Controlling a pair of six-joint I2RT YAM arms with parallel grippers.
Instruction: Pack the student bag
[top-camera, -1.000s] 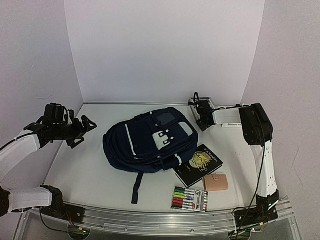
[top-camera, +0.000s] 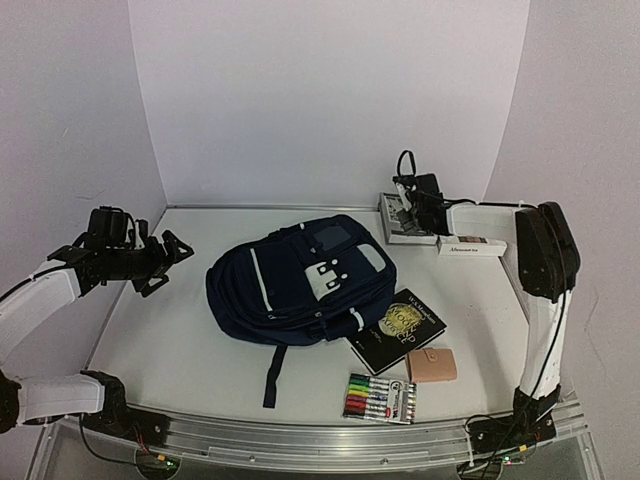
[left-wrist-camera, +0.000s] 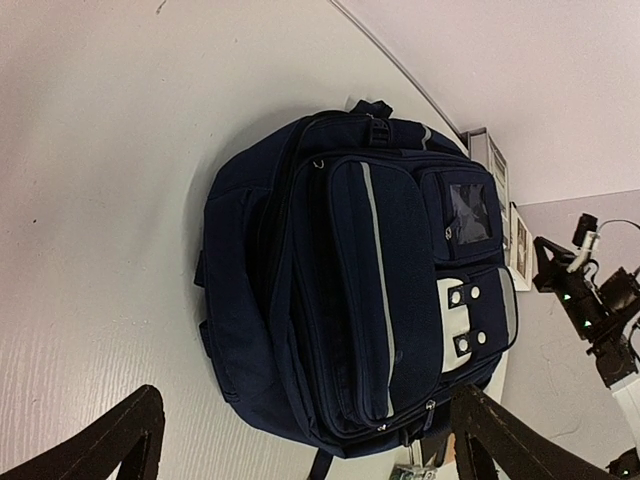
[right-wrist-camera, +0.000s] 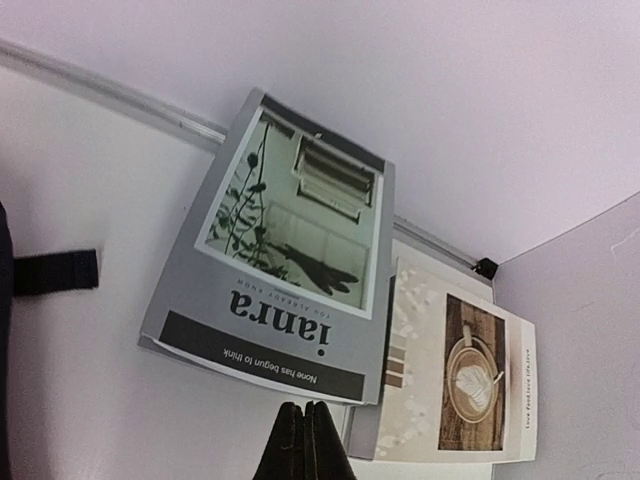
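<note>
The dark blue backpack (top-camera: 290, 285) lies on its back mid-table and fills the left wrist view. Toward the back right lies the grey "ianra" book (right-wrist-camera: 262, 315), flat, with its near edge just beyond my right gripper. That gripper is shut, its fingertips together and nothing between them. A cream book with a coffee cup (right-wrist-camera: 430, 400) lies to the right of the grey one. My left gripper (top-camera: 165, 263) hangs open and empty left of the backpack. Nearer the front are a black book (top-camera: 375, 350), a tan wallet (top-camera: 432, 366) and a pack of coloured markers (top-camera: 378, 399).
The back wall stands close behind the grey book, and the right wall (right-wrist-camera: 580, 270) is beyond the cream one. A backpack strap (top-camera: 272, 378) trails toward the front. Bare table (top-camera: 160, 350) lies to the left of the bag.
My right gripper drew back and up from the grey book. The left arm stays still.
</note>
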